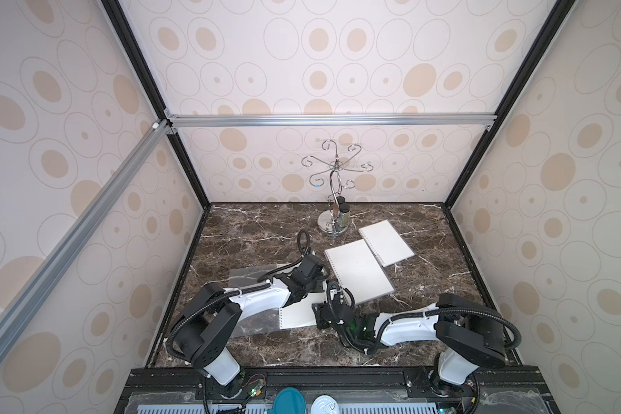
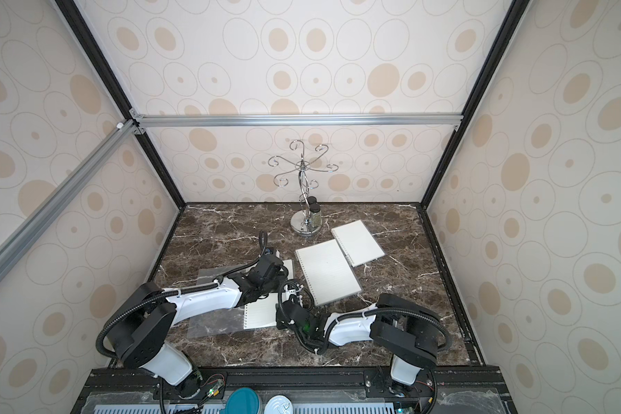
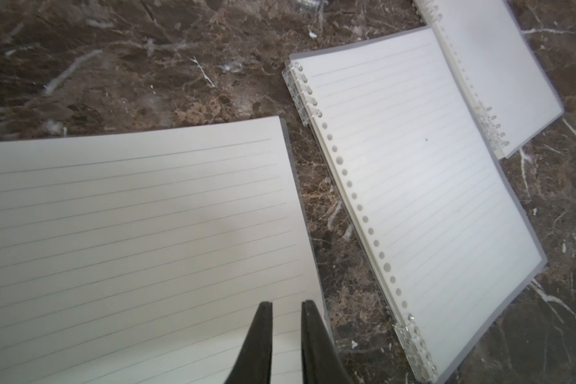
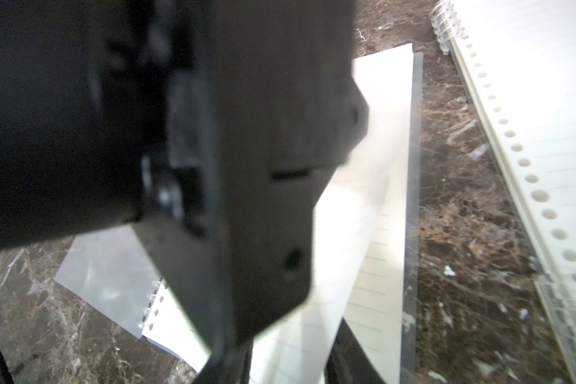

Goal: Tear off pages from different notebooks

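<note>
The open, lined notebook (image 3: 140, 243) lies flat in the left wrist view, with its clear cover (image 1: 255, 324) folded out to the left in the top left view. My left gripper is over its right edge, fingers slightly apart with a narrow gap between them. Low on that same notebook, my right gripper is shut on its top page (image 4: 345, 256), which lifts and curls away from the sheets below. The left gripper's dark body blocks much of the right wrist view. A second lined notebook (image 3: 416, 172) with ring holes lies to the right.
Beyond it is a smaller white notebook (image 1: 386, 243). A chrome stand (image 1: 334, 224) with curled arms and dark jars rises at the back. Marble tabletop (image 1: 434, 289) is free at the right. Both grippers are close together.
</note>
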